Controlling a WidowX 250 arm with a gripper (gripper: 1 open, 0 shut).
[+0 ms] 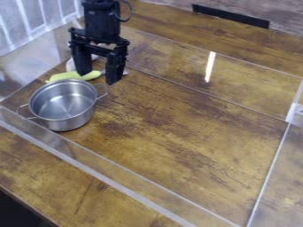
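Note:
My black gripper (pixel 99 60) hangs over the back left of the wooden surface, above and behind a steel pot (pixel 63 106) with side handles. Its two fingers point down; whether anything lies between them is unclear. A yellow-green elongated item (pixel 66 77) lies behind the pot, partly hidden by the gripper. A pale object behind it is mostly hidden by the gripper.
Clear low walls border the wooden surface (pixel 196 133) on several sides. Its middle and right are free. A thin white strip (pixel 210 66) shows toward the back right.

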